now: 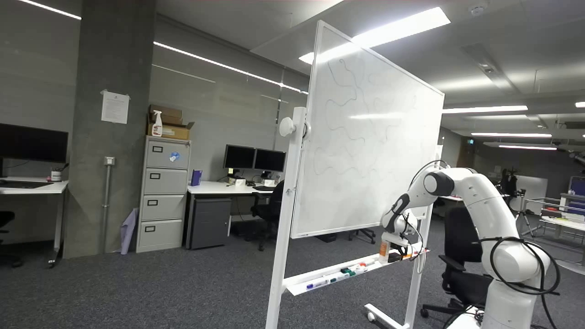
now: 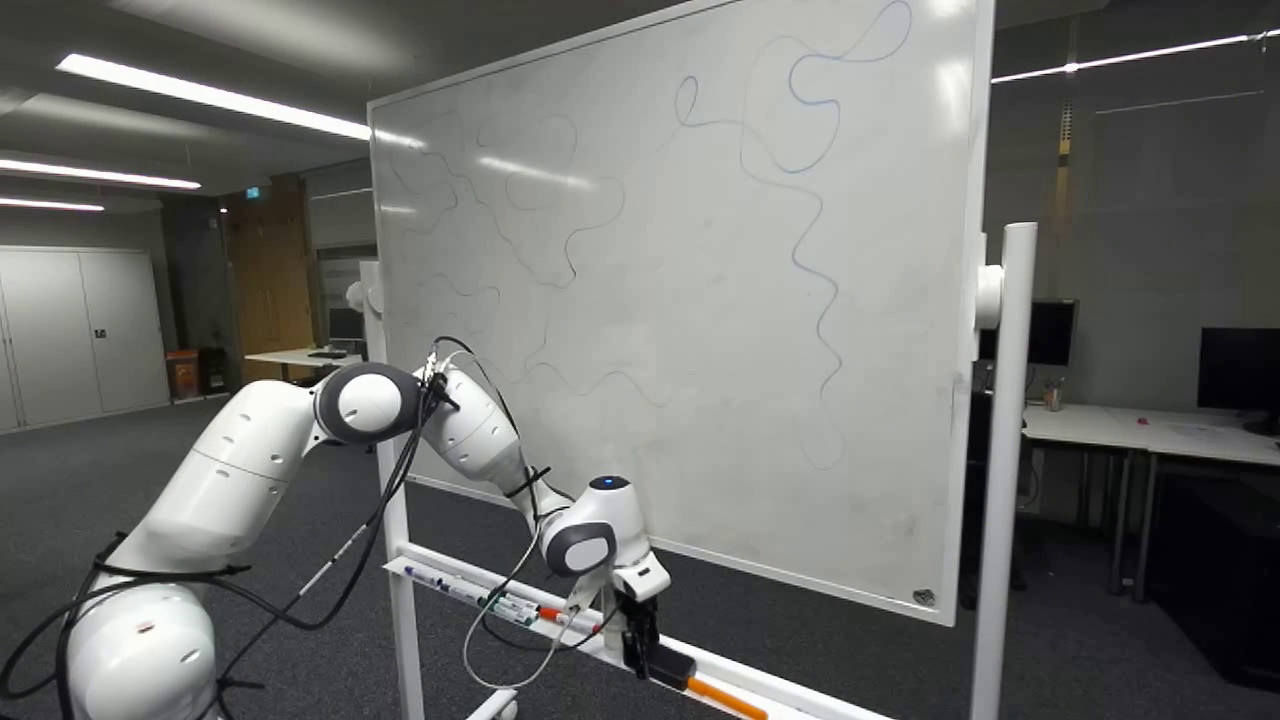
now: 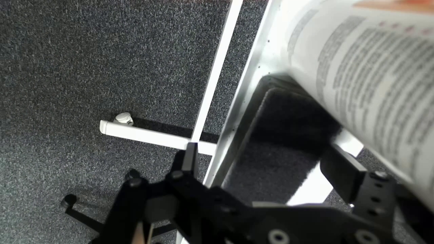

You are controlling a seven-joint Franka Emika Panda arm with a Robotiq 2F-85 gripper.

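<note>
My gripper is open, its two fingers on either side of a black eraser [image 3: 276, 138] lying in the whiteboard's tray [image 3: 244, 95]. From the wrist view I cannot tell whether the fingers touch it. In exterior view 2 the gripper [image 2: 643, 636] is down at the tray, at one end of the eraser [image 2: 669, 665]. Close beside the gripper stands a white bottle [image 3: 378, 89] with an orange label; in exterior view 1 the bottle [image 1: 383, 252] looks upright. Above the tray, the whiteboard [image 2: 720, 300] carries faint wavy lines.
An orange object [image 2: 726, 698] lies in the tray beyond the eraser. Several markers [image 2: 462, 588] fill another stretch of the tray. The board's lower edge [image 1: 334, 231] runs above the tray. A black office chair [image 1: 463, 252] stands by the arm.
</note>
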